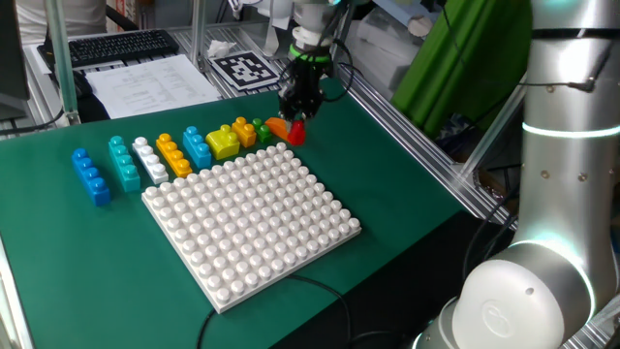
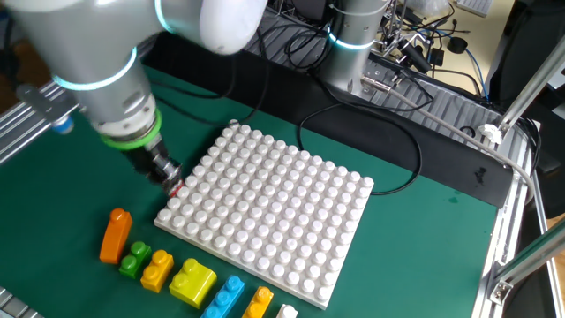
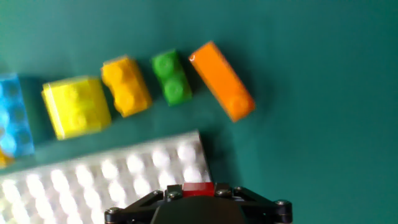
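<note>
A red brick (image 1: 296,133) hangs beneath my gripper (image 1: 295,116), which is shut on it; in the wrist view only a thin strip of the red brick (image 3: 198,189) shows between the fingers. The white studded baseplate (image 2: 265,208) lies flat on the green table. In exterior view 2 my gripper (image 2: 172,181) is close to the plate's corner, and the red brick there is mostly hidden. Whether it touches the plate I cannot tell. An orange brick (image 3: 222,81) lies on the table just off that corner, with a small green brick (image 3: 171,77) beside it.
A row continues with a yellow-orange brick (image 1: 244,132), a yellow brick (image 1: 223,143), a light blue brick (image 1: 197,147) and several more to the left. A black cable (image 2: 418,163) runs along the plate's far side. Bare table lies right of the orange brick.
</note>
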